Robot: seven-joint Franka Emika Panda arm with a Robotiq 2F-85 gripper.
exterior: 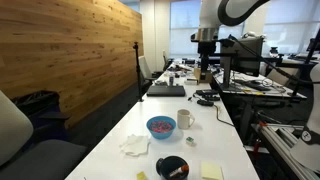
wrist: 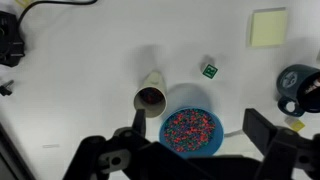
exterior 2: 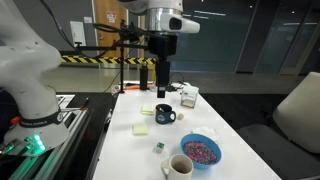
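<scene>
My gripper is open and empty, high above the white table, its two dark fingers [exterior 2: 163, 74] well apart. In the wrist view, a blue bowl [wrist: 217, 133] full of small red and dark pieces shows between and below the fingers. Close to it stands a cream mug [wrist: 143, 98] with something dark inside. A small green cube [wrist: 209, 71] sits apart from both. At the right edge is a dark mug [wrist: 288, 82], a red-tipped marker in it. Exterior view 1 shows the bowl [exterior: 160, 132] and cream mug [exterior: 184, 120] side by side, with the dark mug [exterior: 172, 171] nearer the camera.
A crumpled white cloth [exterior: 134, 146] lies beside the bowl. A yellow square note [wrist: 268, 28] lies flat, and a small yellow piece [wrist: 297, 125] is near the dark mug. Black equipment with a cable [wrist: 10, 38] occupies one corner. Bare table surrounds the cube.
</scene>
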